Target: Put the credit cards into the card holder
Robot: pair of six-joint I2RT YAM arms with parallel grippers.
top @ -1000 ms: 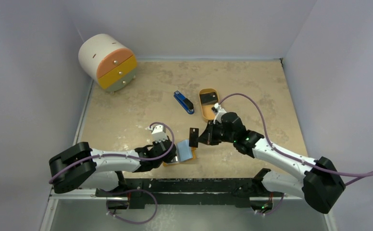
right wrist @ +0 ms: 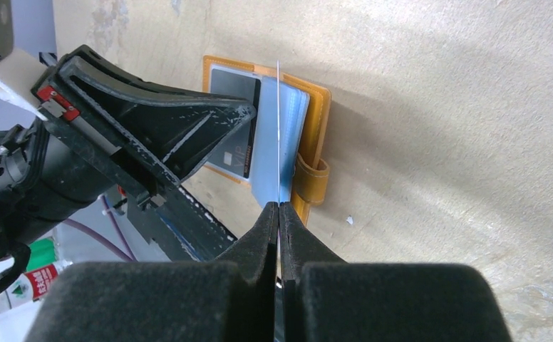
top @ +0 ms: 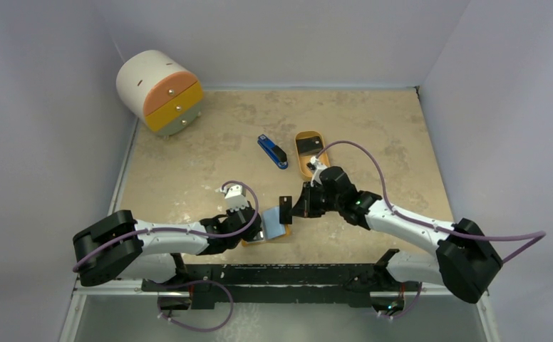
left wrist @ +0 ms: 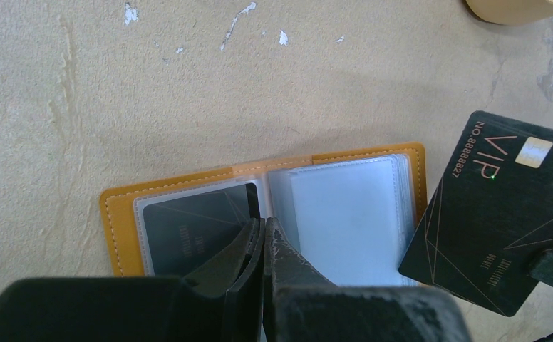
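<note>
A black VIP card hangs edge-on in the right wrist view, its thin edge running up from between the tips of my right gripper, which is shut on it. From above, that card (top: pixel 286 211) is over the right side of the card holder. The tan holder (left wrist: pixel 120 214) lies spread on the table, a dark card (left wrist: pixel 195 221) inside its left sleeve and pale clear sleeves (left wrist: pixel 345 214) on the right. My left gripper is shut at the holder's middle; whether a sleeve edge is pinched there is hidden.
Behind the holder, an orange tray (top: pixel 301 135) contains more dark cards (top: pixel 308 145). A blue stapler (top: pixel 272 151) lies left of the tray, and a striped drawer cabinet (top: pixel 159 92) stands at the back left. Table space on the right is clear.
My right gripper has shifted slightly left and toward the front with the card, mostly in the earlier part of the second. The left arm and holder look unmoved.
</note>
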